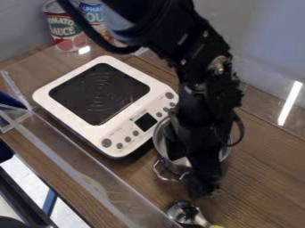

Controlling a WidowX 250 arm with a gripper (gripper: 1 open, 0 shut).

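Note:
My black gripper [195, 151] is over a steel pot [168, 166] on the wooden counter, right of a white induction cooker [105, 102]. The gripper's body covers much of the pot, and its fingers are dark and hard to make out, so what lies between them is hidden. A metal utensil [185, 214] with a yellowish part lies at the bottom edge.
A tomato sauce can [66, 31] and a second can [98, 14] stand at the back left. A clear plastic rail [84, 169] runs along the left front. The wooden counter [256, 169] is clear to the right.

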